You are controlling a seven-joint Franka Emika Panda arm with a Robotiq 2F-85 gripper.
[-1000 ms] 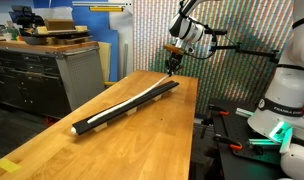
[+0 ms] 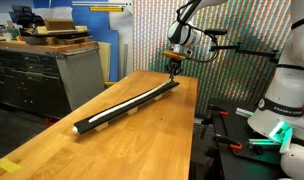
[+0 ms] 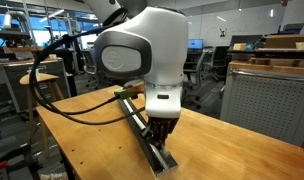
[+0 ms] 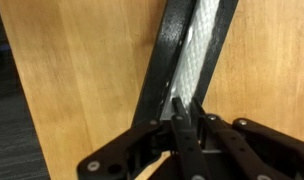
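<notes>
A long black channel [image 2: 97, 124] lies diagonally across the wooden table, with a white woven strip [image 2: 132, 101] running along it. At the channel's far end, my gripper [image 2: 173, 79] is low over the channel. Seen from above in the wrist view, the strip [image 4: 199, 45] lies between the channel's dark walls [image 4: 169, 55] and runs down to my gripper. The fingers are close together, shut on the strip near its end; their exact grip is partly hidden. In exterior view 2 the arm covers much of the channel [image 3: 168, 166].
Another white arm [image 2: 282, 95] stands at the right, clear of the channel. The wooden table [image 2: 142, 145] is bare on both sides of the channel. A grey cabinet [image 2: 87, 75] stands beyond the table's left side.
My gripper has come down and slightly right, toward the channel's far end. The strip's end, which sloped up out of the channel, now lies lower along it.
</notes>
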